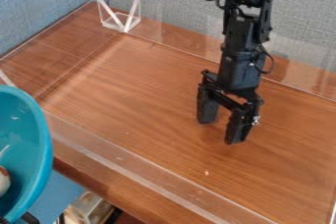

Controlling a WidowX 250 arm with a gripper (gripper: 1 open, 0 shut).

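Observation:
My black gripper (221, 124) hangs low over the right half of the wooden table, its two fingers spread apart with nothing visible between them. Whether the fingertips touch the wood is hard to tell.
A turquoise bowl (27, 140) with a pale object inside sits at the lower left, beside some clutter below the table's edge. A clear plastic corner piece stands at the back left against the walls. Most of the tabletop is bare.

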